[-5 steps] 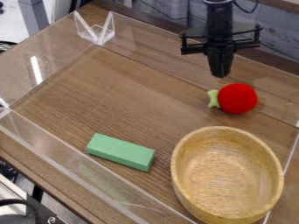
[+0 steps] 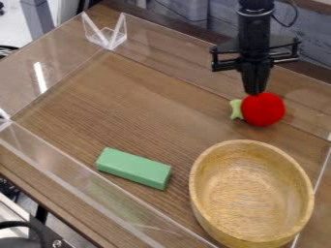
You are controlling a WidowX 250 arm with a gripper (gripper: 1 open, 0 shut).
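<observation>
My black gripper hangs over the upper right of the table, above a round red object with a small light green stem at its left. Whether the fingers are open or shut is hard to tell. A green block lies at the lower left, and a large empty yellow bowl sits at the lower right.
The wooden table is otherwise clear across its middle and left. A clear plastic piece stands at the back left, and a raised edge runs along the back right behind the arm.
The gripper has come lower and slightly toward the camera, closer to the red object. The red object, block and bowl have stayed in place.
</observation>
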